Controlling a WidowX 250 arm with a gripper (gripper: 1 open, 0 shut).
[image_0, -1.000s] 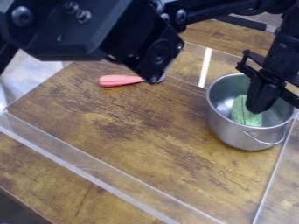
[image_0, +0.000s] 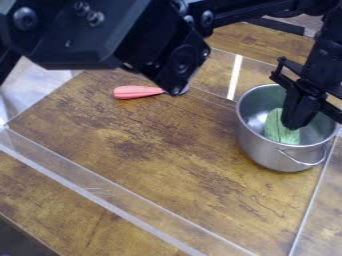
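A steel pot (image_0: 274, 155) with a wire handle sits on the right of the wooden table. Inside it lies a pale green object (image_0: 278, 124). My black gripper (image_0: 297, 118) reaches down into the pot from the upper right, over the green object; it looks shut, and whether anything is between its fingertips is hard to make out.
A pink-handled utensil (image_0: 138, 92) lies at the back left, partly under the dark arm body overhead. The middle and front left of the table (image_0: 134, 170) are bare, with clear strips along the edges.
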